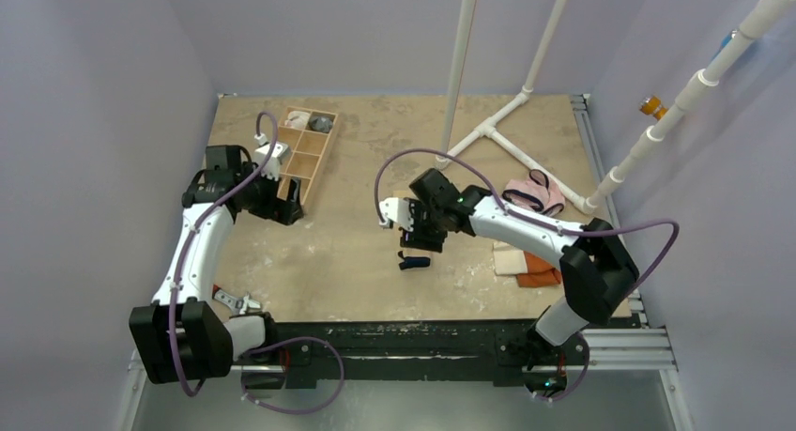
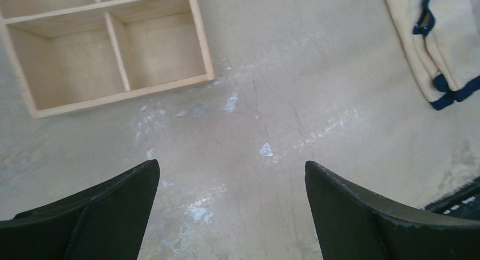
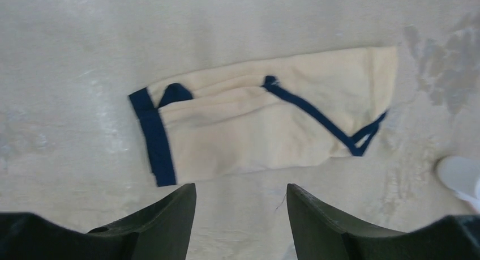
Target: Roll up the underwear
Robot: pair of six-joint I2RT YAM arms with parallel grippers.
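Observation:
The cream underwear with navy trim [image 3: 243,132] lies flat on the table, folded into a long strip, in the right wrist view. Its wide navy band [image 1: 414,262] shows in the top view, the rest largely covered by my right arm. My right gripper is open above the table beside one long edge of the strip, nothing between its fingers. Over by the wooden box, my left gripper stands open above bare table. Part of the underwear [image 2: 433,45] appears at the upper right of the left wrist view.
The divided wooden box [image 1: 327,159] at the back left holds cloths in its far compartments. Pink cloth [image 1: 534,193] and white and orange cloths [image 1: 537,269] lie right. White pipes [image 1: 488,128] cross the back right. Bare table separates box and underwear.

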